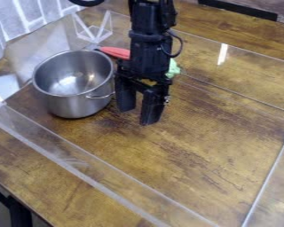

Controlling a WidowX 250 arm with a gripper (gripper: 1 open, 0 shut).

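My black gripper [141, 99] points down just above the wooden table, to the right of a large steel pot [71, 86]. Its two fingers stand apart, open, and I see nothing held between them. The left finger is close beside the pot's handle; whether it touches cannot be told. A red elongated object [110, 52] lies behind the arm, and a pale green object [173, 68] is partly hidden by it.
The wooden table [198, 151] is clear to the right and in front. Transparent and white edging runs along the left side, and clear edges border the right.
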